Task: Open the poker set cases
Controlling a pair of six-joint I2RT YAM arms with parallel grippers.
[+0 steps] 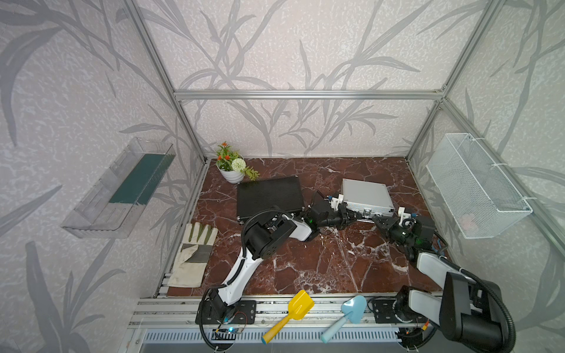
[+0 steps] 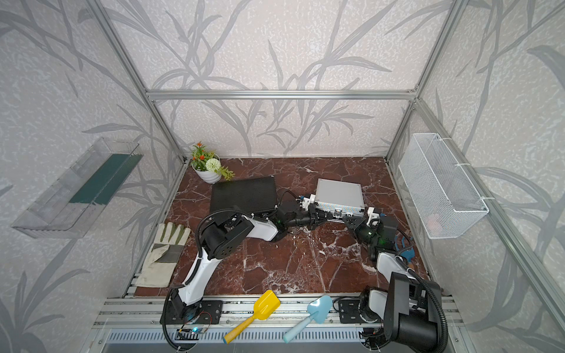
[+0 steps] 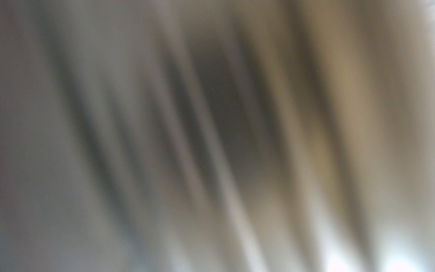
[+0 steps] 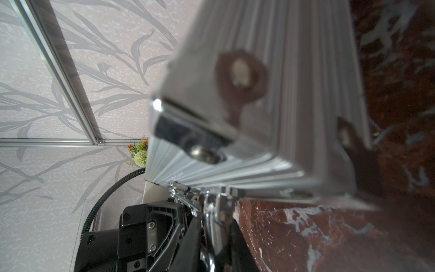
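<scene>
The silver case (image 1: 365, 192) lies closed at the back right, also filling much of the right wrist view (image 4: 290, 113). My left gripper (image 1: 353, 215) is at the left of its front side, by the latches, and looks shut; its wrist view is only blurred. My right gripper (image 1: 379, 220) is at the case's front right. In the right wrist view its fingers are shut on a chrome piece, apparently the case's handle, at the bottom centre. A black case (image 1: 267, 194) lies closed on the left, partly behind my left arm.
A flowerpot (image 1: 232, 173) stands at the back left, gloves (image 1: 188, 264) lie at the front left. Yellow (image 1: 300, 303) and blue (image 1: 353, 306) scoops lie on the front rail. A wire basket hangs on the right side wall, a see-through one with something green in it on the left. The front middle of the table is clear.
</scene>
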